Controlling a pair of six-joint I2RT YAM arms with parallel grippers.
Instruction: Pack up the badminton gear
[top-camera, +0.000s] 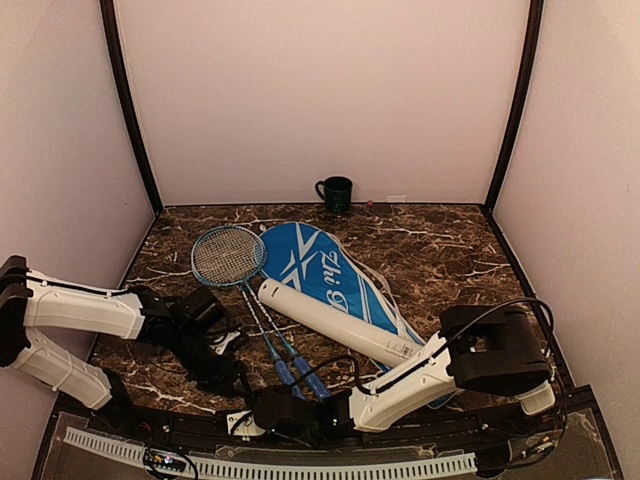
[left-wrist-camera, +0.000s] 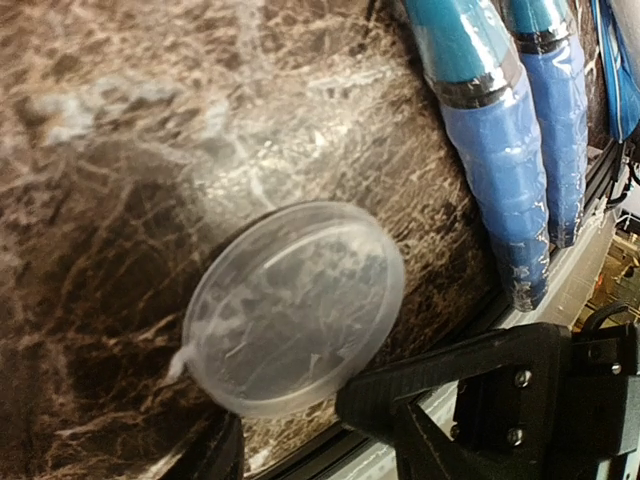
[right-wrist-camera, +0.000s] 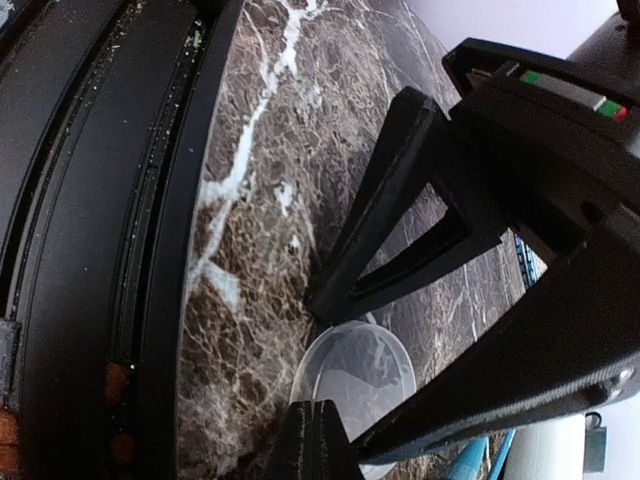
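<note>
A clear round plastic lid (left-wrist-camera: 300, 310) is tilted at the table's front edge, its small tab to the left. My left gripper is open, fingers apart at the lid's near edge. My right gripper is shut; its tip meets the lid's rim in the left wrist view, and whether the rim is pinched cannot be seen. Two rackets lie with blue handles (left-wrist-camera: 500, 180) toward the front; one strung head (top-camera: 229, 256) shows. The white tube (top-camera: 335, 318) lies across the blue racket bag (top-camera: 305, 258).
A dark mug (top-camera: 337, 194) stands by the back wall. The black front rail (right-wrist-camera: 110, 200) runs close beside the grippers. Bare marble table (top-camera: 430, 250) shows at the back right. The left arm is at the front left, the right arm reaches in from the front right, and the right forearm (top-camera: 405, 390) passes over the bag's lower end.
</note>
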